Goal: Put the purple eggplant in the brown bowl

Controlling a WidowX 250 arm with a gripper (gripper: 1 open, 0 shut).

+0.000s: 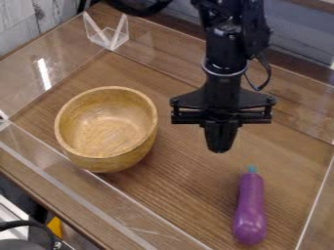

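Note:
The purple eggplant (pixel 249 209) lies on the wooden table at the lower right, its greenish tip pointing away from the camera. To the left stands the brown bowl (pixel 109 125), tan inside and empty. My black gripper (pixel 221 144) hangs from the arm between the two, up and left of the eggplant and clear of it. Its wide crossbar faces the camera, with a narrow dark tip pointing down at the middle. The fingers blend together there, so their spacing is unclear. No object shows at the tip.
A clear wire-like stand (pixel 107 32) is at the far upper left. Black and yellow hardware (pixel 39 234) occupies the lower left corner. Bare tabletop (pixel 163 200) lies between bowl and eggplant.

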